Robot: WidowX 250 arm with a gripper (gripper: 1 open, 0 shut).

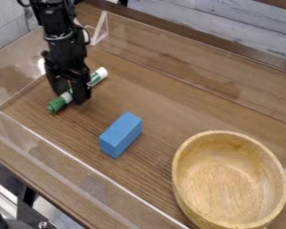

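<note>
My gripper point(71, 88) is at the upper left, low over a green and white cylindrical object point(58, 103) lying diagonally on the wooden table, its fingers open around the object's middle. The black gripper body hides part of the object, and whether the fingers touch it cannot be seen.
A blue block point(121, 135) lies right of and below the gripper. A large empty tan bowl point(229, 152) sits at the lower right. The table's upper right area point(193, 72) is clear. The table's edge runs along the lower left.
</note>
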